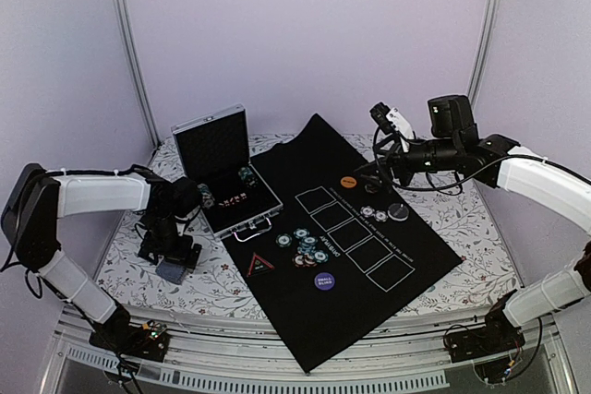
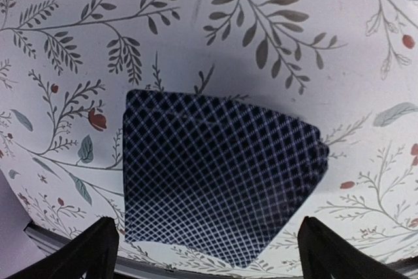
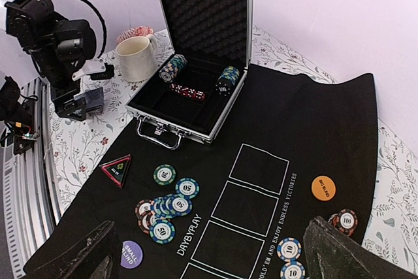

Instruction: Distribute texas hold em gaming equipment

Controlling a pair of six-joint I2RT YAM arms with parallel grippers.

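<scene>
A dark blue checked deck of cards (image 2: pixel 215 168) lies on the floral table at the front left, with my left gripper open right over it, its fingers on either side. The open silver chip case (image 3: pixel 183 114) holds chip stacks and red dice. Loose chips (image 3: pixel 163 230), a small blind button (image 3: pixel 130 253), a big blind button (image 3: pixel 323 187) and an all-in triangle (image 3: pixel 116 169) lie on the black mat (image 1: pixel 305 329). My right gripper (image 1: pixel 374 173) hangs open over the mat's right part, nothing between its fingers.
A white mug (image 3: pixel 136 58) stands beside the case at the left. The mat's printed card boxes are empty. Bare table lies right of the mat.
</scene>
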